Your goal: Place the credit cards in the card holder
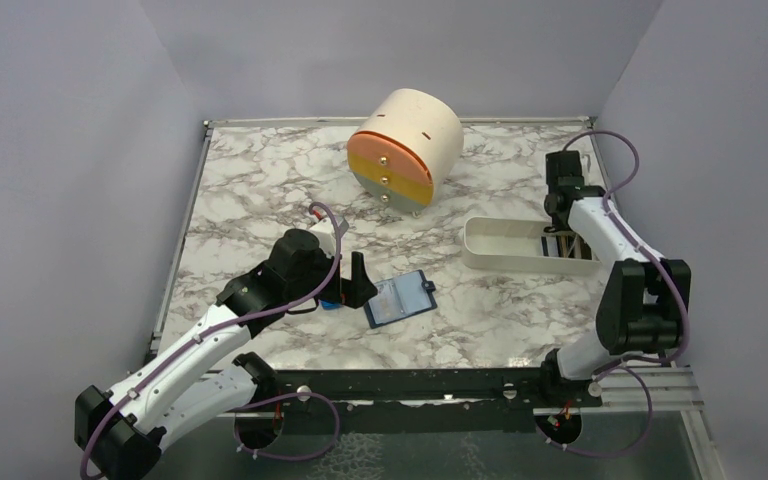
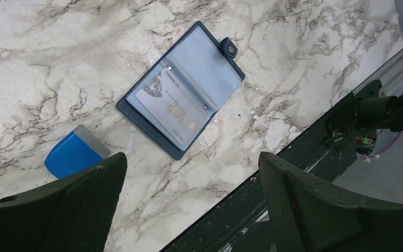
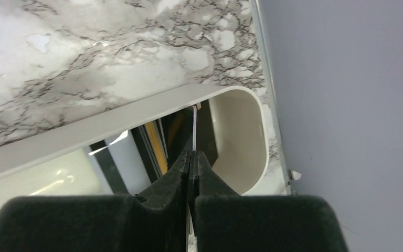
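Observation:
The blue card holder lies open on the marble, a VIP card in its left sleeve. My left gripper hangs over it, open and empty. A white bin at the right holds several cards on edge at its right end, mostly dark, one yellow. My right gripper is over that end, shut, its tips at a thin pale edge; whether that edge is between the fingers is unclear.
A cream drum with coloured drawers stands at the back middle. A blue object lies left of the holder. The table's left and middle are largely clear. Walls border the back and sides.

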